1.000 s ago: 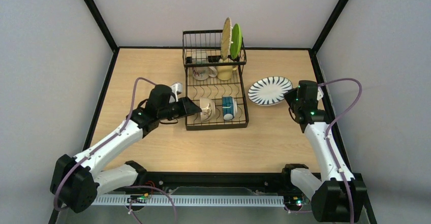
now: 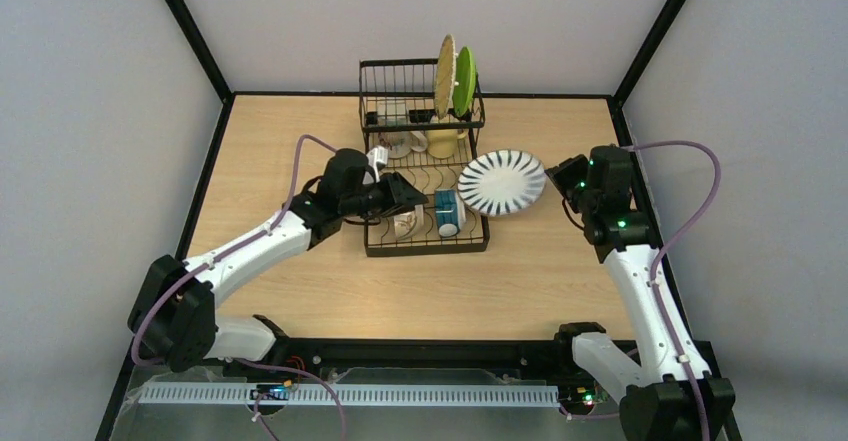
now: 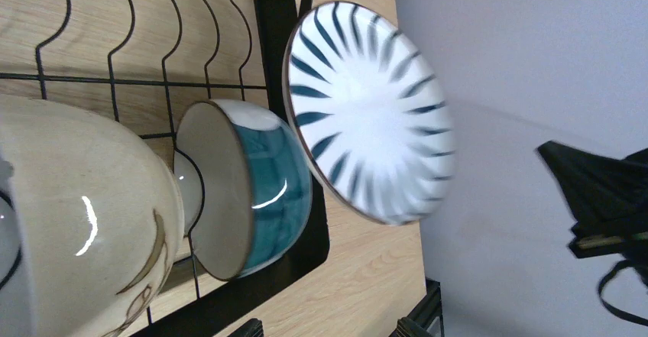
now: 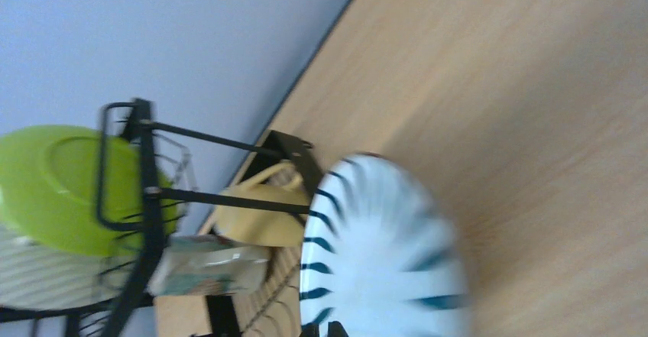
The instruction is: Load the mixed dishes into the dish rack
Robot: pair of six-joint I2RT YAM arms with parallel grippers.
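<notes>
A white plate with blue stripes round its rim (image 2: pixel 502 183) is tilted at the rack's right side; its lower edge overlaps the rail in the left wrist view. My right gripper is shut just right of it; the left wrist view shows a gap between plate (image 3: pixel 370 115) and that gripper, and nothing shows in its fingers. My left gripper stands open and empty over the rack's left front. Below it are a cream bowl (image 3: pixel 84 222) and a blue-banded bowl (image 3: pixel 279 192), side by side in the black dish rack (image 2: pixel 425 249).
The upper rack tier holds a beige plate (image 2: pixel 445 76) and a green plate (image 2: pixel 464 81). A yellow mug (image 2: pixel 441 143) and a white mug (image 2: pixel 394 145) stand on the lower tier behind. The table front is clear.
The striped plate has moved left toward the rack and tipped. My right gripper has shifted left as well, while my left gripper has come right and slightly back over the bowls.
</notes>
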